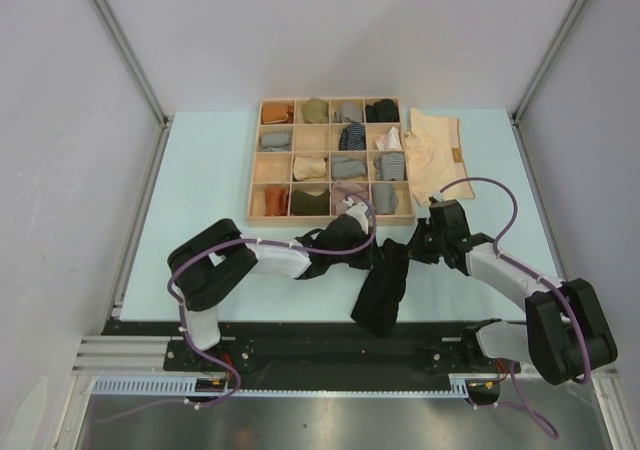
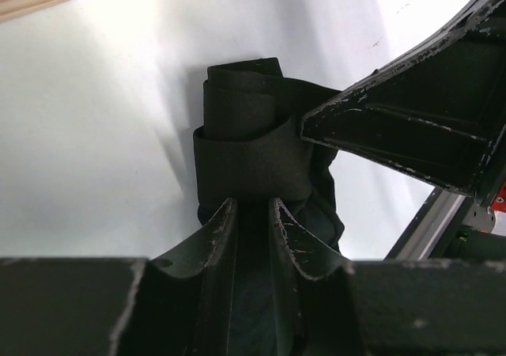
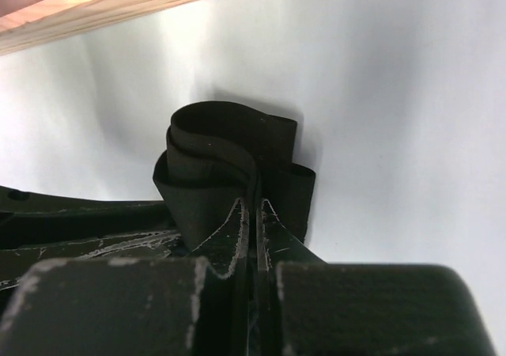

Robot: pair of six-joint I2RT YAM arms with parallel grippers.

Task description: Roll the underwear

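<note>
The black underwear [image 1: 379, 295] lies lengthwise near the table's front edge, its far end folded into layered rolls, seen in the left wrist view [image 2: 249, 166] and the right wrist view [image 3: 213, 158]. My left gripper [image 1: 372, 261] is at the left side of that folded end, its fingertips [image 2: 229, 213] closed on the cloth. My right gripper [image 1: 414, 252] is at the right side of the same end, shut, its fingertips in the folded fabric in the right wrist view [image 3: 254, 213]; whether cloth is between them is hard to tell.
A wooden divided box [image 1: 253, 174] of rolled garments stands just behind. A peach cloth [image 1: 432, 150] lies at the back right. The table's left side is clear.
</note>
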